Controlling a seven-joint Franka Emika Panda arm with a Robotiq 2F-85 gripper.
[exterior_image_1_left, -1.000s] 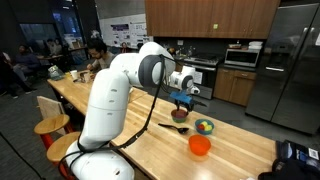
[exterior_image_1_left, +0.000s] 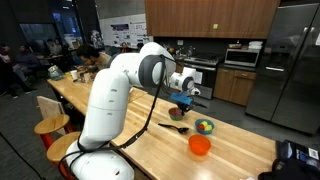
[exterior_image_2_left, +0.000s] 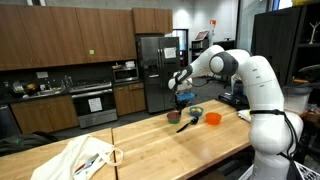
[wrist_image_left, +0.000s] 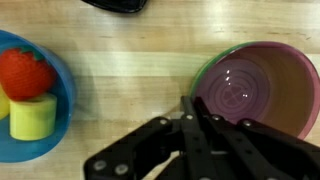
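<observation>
A bowl (wrist_image_left: 242, 88), pink inside with a green rim, fills the right of the wrist view. My gripper is at its near-left rim, shut on that edge; the fingers' dark bodies hide part of the bowl. From outside, the gripper (exterior_image_1_left: 179, 106) points down at the bowl (exterior_image_1_left: 176, 115) on the wooden table. In the second exterior view the gripper (exterior_image_2_left: 179, 108) is small beside the same bowl (exterior_image_2_left: 173, 116).
A blue bowl (wrist_image_left: 62, 115) holds a strawberry (wrist_image_left: 25, 73) and a green-yellow piece (wrist_image_left: 33, 118). An orange bowl (exterior_image_1_left: 199, 145) stands nearer the front. A black object (exterior_image_1_left: 180, 129) lies close by. Black objects are at the table's front right.
Blue still shows at my gripper, as it did before. The arm and bowls otherwise stand nearly the same.
</observation>
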